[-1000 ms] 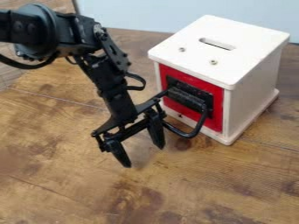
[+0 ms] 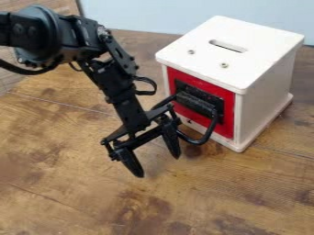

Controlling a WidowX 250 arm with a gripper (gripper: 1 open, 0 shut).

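A black robot arm reaches down from the upper left, its gripper (image 2: 152,158) standing open just above the wooden table with nothing between its two fingers. Right of it is a white wooden box (image 2: 267,92) with a slot in the top and a red front panel (image 2: 186,76). A black fitting (image 2: 196,100) is mounted on that panel, with a black curved bar or handle hanging from it down beside the gripper's right finger. Whether finger and bar touch is unclear.
The wooden table (image 2: 123,207) is clear in the foreground and at the left. A pale wall or surface runs along the back.
The gripper has shifted very slightly to the right, toward the box. The box stands where it was.
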